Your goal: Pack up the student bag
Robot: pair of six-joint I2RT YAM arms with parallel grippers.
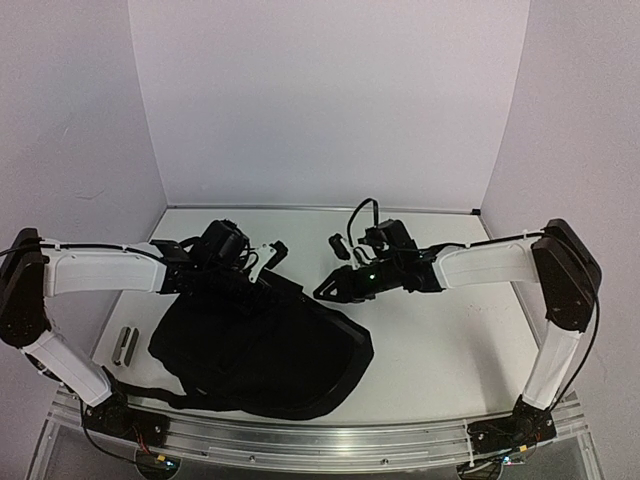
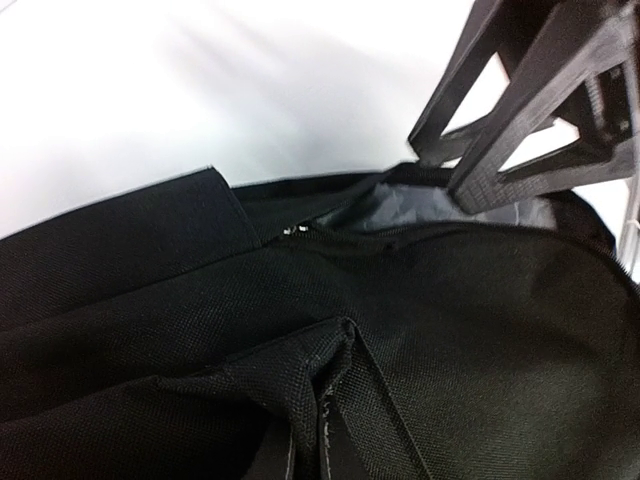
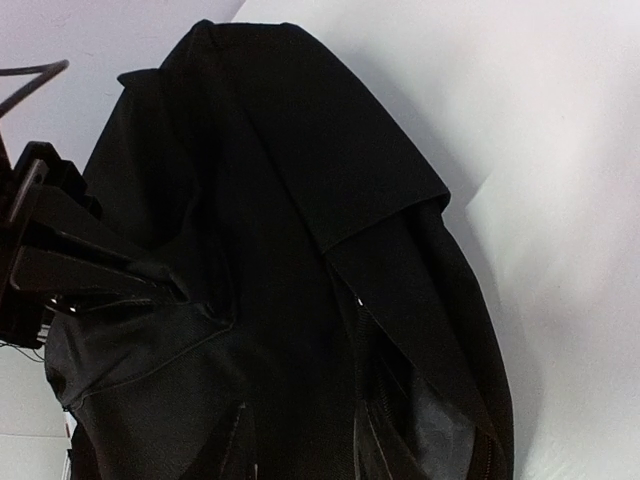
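The black bag (image 1: 265,350) lies on the left half of the table. In the left wrist view its zipper (image 2: 298,230) is parted along a stretch, and grey lining (image 2: 440,206) shows inside. A fold of the bag's fabric is pinched by my left gripper, which the right wrist view shows from the side at left. My right gripper has its fingers apart, with dark bag fabric below them. From above, that gripper (image 1: 324,291) is at the bag's upper right edge; whether it touches the bag cannot be told.
Two small thin objects (image 1: 126,346) lie side by side left of the bag. A strap (image 1: 150,394) runs along the table's front edge. The table's right half (image 1: 450,340) is clear, and walls enclose the back and sides.
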